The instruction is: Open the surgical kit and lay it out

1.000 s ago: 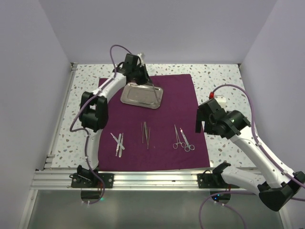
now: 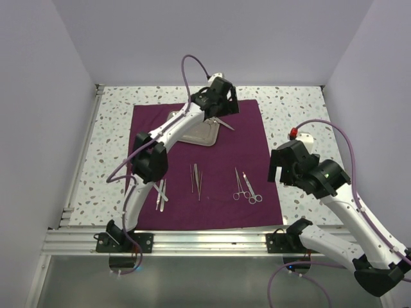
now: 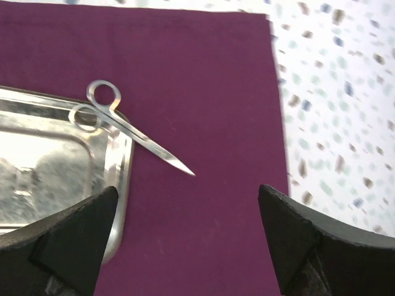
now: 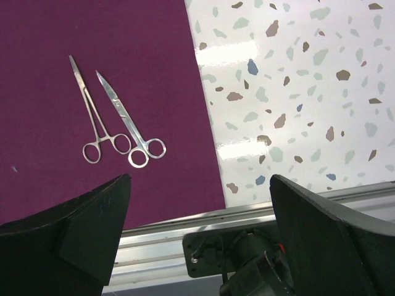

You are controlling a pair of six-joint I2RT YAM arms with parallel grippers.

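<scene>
The metal tray (image 2: 199, 135) lies on the purple cloth (image 2: 218, 160). A pair of scissors (image 3: 148, 143) rests across its right rim, blade on the cloth, seen in the left wrist view. My left gripper (image 2: 223, 108) hangs open above them, nothing between its fingers. Near the cloth's front right lie a hemostat (image 4: 99, 126) and another pair of scissors (image 4: 129, 126). My right gripper (image 2: 282, 172) is open above that corner. Tweezers (image 2: 196, 179) lie at the middle front, several scalpel-like tools (image 2: 161, 196) at the front left.
Speckled table surface (image 2: 302, 109) surrounds the cloth, with metal rails (image 2: 192, 244) along the front. The upper right of the cloth beside the tray is clear apart from the scissor blade. Walls bound both sides.
My left gripper has swung rightward from over the tray to above its right end, near the scissors. The right arm has shifted slightly to the right.
</scene>
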